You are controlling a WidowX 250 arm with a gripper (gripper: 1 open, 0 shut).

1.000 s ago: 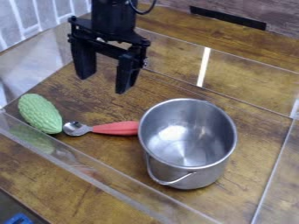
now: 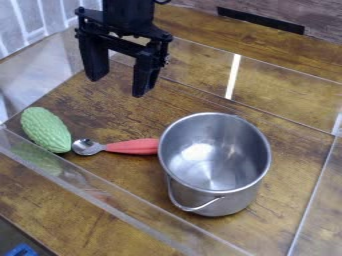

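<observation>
The black gripper (image 2: 118,69) hangs open over the upper left of the wooden surface, nothing between its fingers. Below it on the left lies a green bumpy oblong object (image 2: 46,129). Beside that is a spoon with a red handle (image 2: 130,146), its metal bowl to the left. A steel pot (image 2: 214,170) with a wire handle stands at the lower right, next to the spoon's handle end.
Clear plastic walls surround the wooden work area (image 2: 267,105). A white strip (image 2: 234,75) shows at the upper right. The middle and upper right of the surface are otherwise free. A dark blue object sits in the bottom left corner.
The gripper has risen slightly over the last second, staying open. The objects on the surface have not moved.
</observation>
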